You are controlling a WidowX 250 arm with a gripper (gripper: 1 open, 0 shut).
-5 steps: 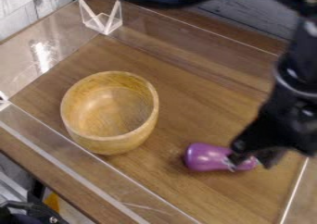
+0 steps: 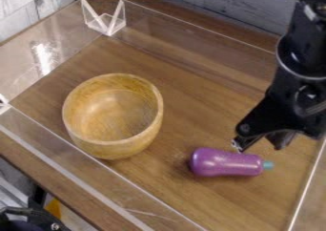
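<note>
A purple toy eggplant (image 2: 223, 163) with a pale teal tip lies on the wooden surface, right of centre near the front. A round wooden bowl (image 2: 112, 115) stands to its left. My black gripper (image 2: 265, 135) hangs over the right side, above and behind the eggplant, apart from it. It looks shut, and nothing shows between its fingers.
A clear plastic holder (image 2: 105, 15) sits at the back left, beside a transparent side wall. Grey panels line the back. The middle of the wooden surface is clear, and its front left edge borders darker clutter.
My gripper has lifted and moved back from over the eggplant, which now shows in full where it lay before. The bowl is unmoved.
</note>
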